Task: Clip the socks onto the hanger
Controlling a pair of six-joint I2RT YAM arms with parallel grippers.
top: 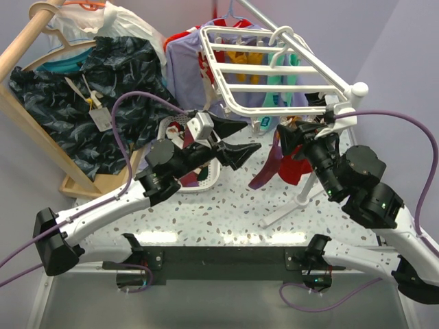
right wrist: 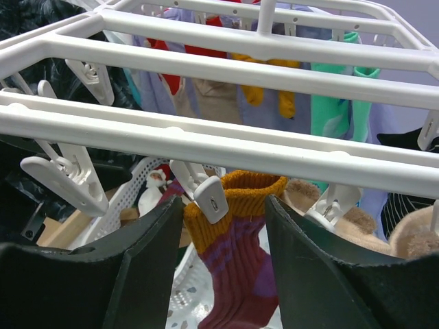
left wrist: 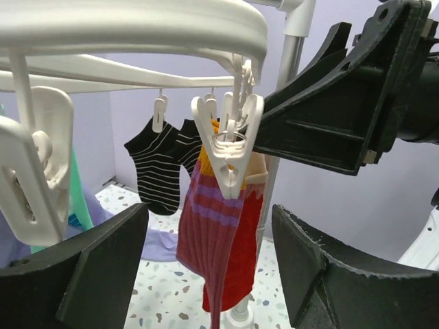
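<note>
A maroon sock with an orange cuff and purple bands (right wrist: pixel 240 267) hangs under the front of the white hanger rack (right wrist: pixel 240 142). Its cuff lies against a white clip (right wrist: pixel 210 197); the clip's bite on the fabric is partly hidden. On either side of that clip and cuff are the spread fingers of my right gripper, one overlapping the cuff's right edge. In the left wrist view, the same sock (left wrist: pixel 206 233) hangs behind the clip (left wrist: pixel 228 154). My left gripper is open, back from the sock, with nothing between its fingers.
Striped black socks (left wrist: pixel 154 168), a red item (left wrist: pixel 233 253) and green socks (right wrist: pixel 333 103) hang from other clips. Below the rack's left side stands a white basket (top: pixel 214 179) of socks. A metal pole (left wrist: pixel 291 55) rises beside the rack.
</note>
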